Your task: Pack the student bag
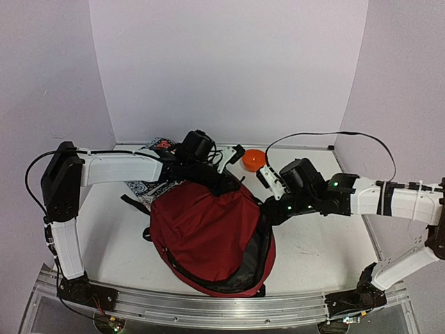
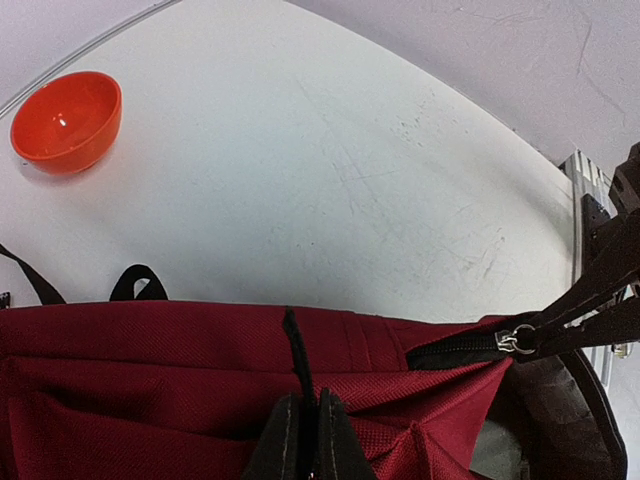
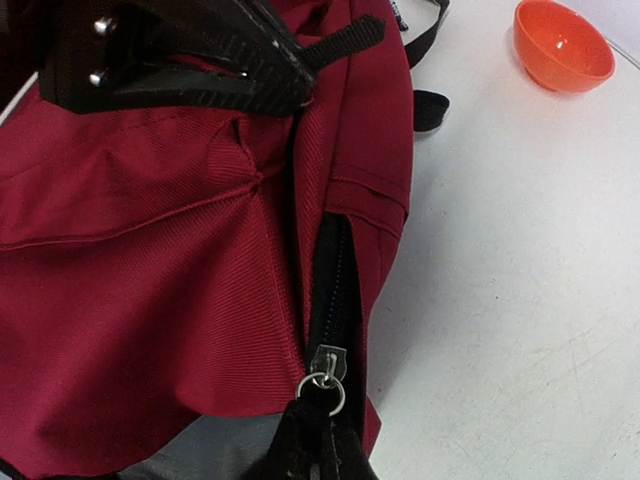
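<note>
The red student bag point(image 1: 205, 229) lies on the table, its dark zip line curving along the front and right side. At its upper edge my left gripper point(image 1: 224, 189) is shut on a black strap point(image 2: 299, 355), whose free end sticks out past the fingers. By the bag's right side, my right gripper point(image 1: 269, 213) is shut at the zipper pull point(image 3: 322, 380); the metal slider and ring show just beyond its fingertips. Part of the zip point(image 3: 338, 285) beside the slider is visible, and a dark grey opening point(image 1: 252, 259) shows along the right side.
An orange bowl point(image 1: 253, 160) stands behind the bag. A black-and-white patterned cloth point(image 1: 148, 190) with a red patch lies at the back left, partly under the left arm. Free table point(image 1: 320, 250) lies to the right.
</note>
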